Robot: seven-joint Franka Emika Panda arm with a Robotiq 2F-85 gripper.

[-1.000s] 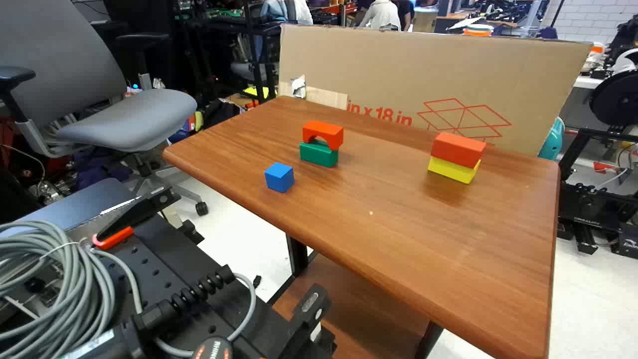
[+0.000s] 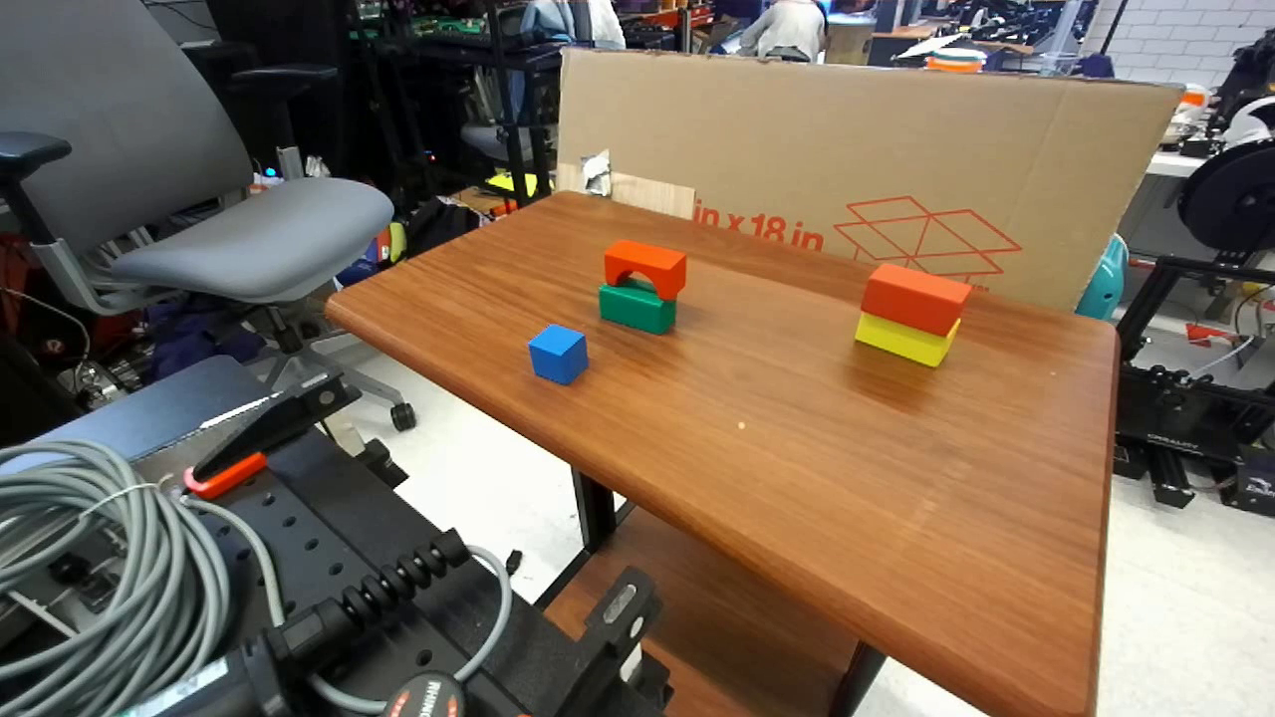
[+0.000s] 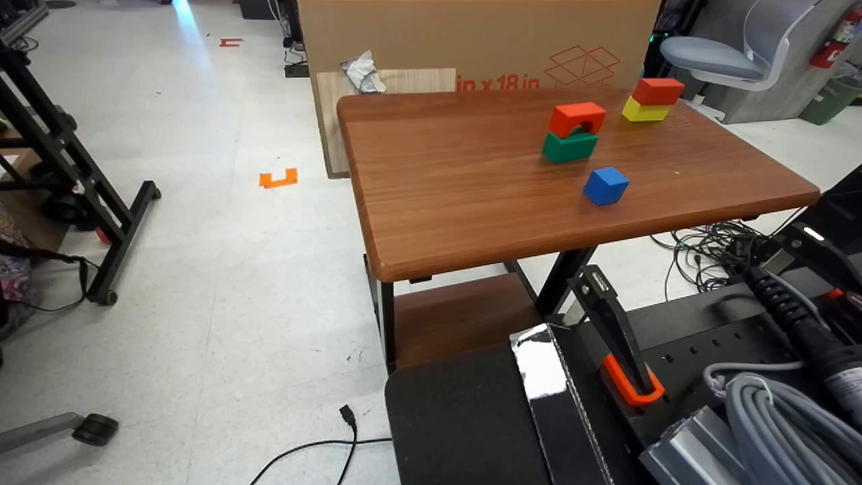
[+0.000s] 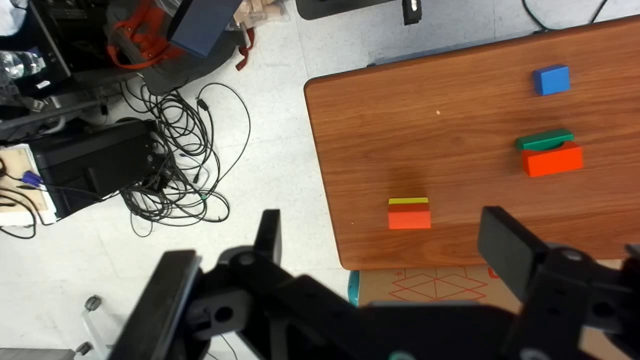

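Observation:
My gripper is open high over the table's end, its two fingers wide apart and nothing held between them. Neither exterior view shows it. On the brown table lies a blue cube [image 2: 558, 355], alone near the long edge. Close by, an orange arch block [image 2: 646, 267] rests on a green block [image 2: 637, 309]. Toward the other end a red-orange block [image 2: 915, 299] sits on top of a yellow block [image 2: 904, 340]. In the wrist view the red-orange block [image 4: 409, 219] hides most of the yellow block [image 4: 408, 201].
A tall cardboard sheet [image 2: 789, 143] stands along the table's far side. The wooden tabletop [image 2: 765, 478] is bare around the blocks. A black cart with a coiled grey cable [image 2: 179, 574] and a clamp [image 2: 269, 436] stands by the near side.
The blocks and the table look the same as a second ago. Only a person in the far background has shifted.

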